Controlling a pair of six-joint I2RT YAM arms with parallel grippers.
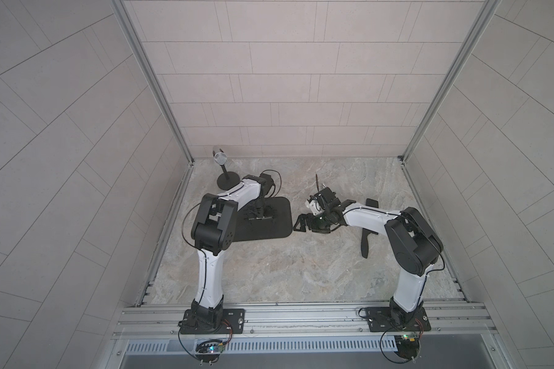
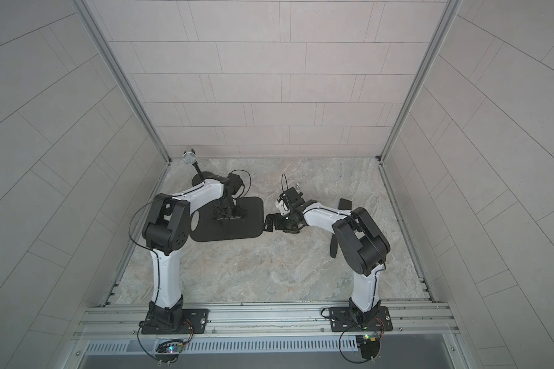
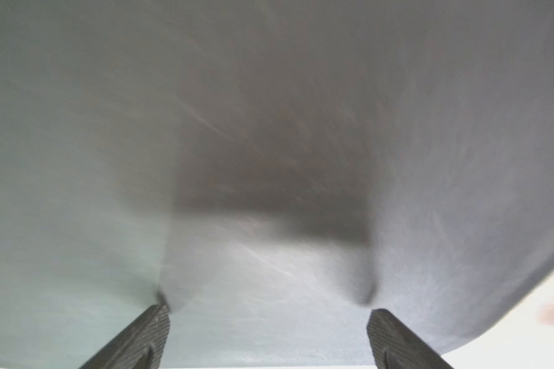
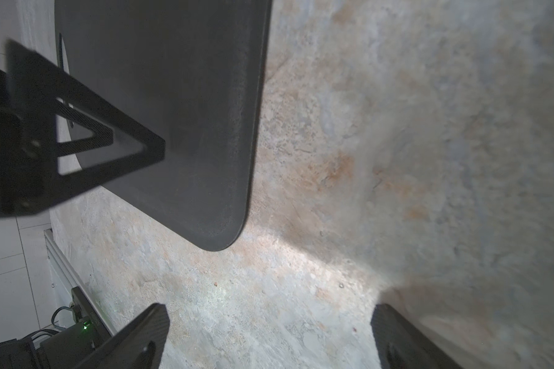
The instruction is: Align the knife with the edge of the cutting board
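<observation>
The black cutting board (image 1: pixel 280 230) lies left of centre. My left gripper hangs low over it, fingers apart and only board surface showing between them. A long dark knife (image 1: pixel 364 246) lies on the right side of the worktop, roughly front to back; my right forearm crosses above its middle and hides that part. Just right of the board's right edge is my right gripper (image 1: pixel 300 223). In the right wrist view its fingers (image 4: pixel 138 335) stand apart over bare stone, with the board's rounded corner ahead and a black triangular part (image 4: pixel 129 163) above the board.
A dark round-based stand with a clear top (image 1: pixel 228 180) stands behind the board at the back left. Bare stone worktop (image 1: pixel 295 270) is free in front of both arms and at the back right. Walls close off the back and sides.
</observation>
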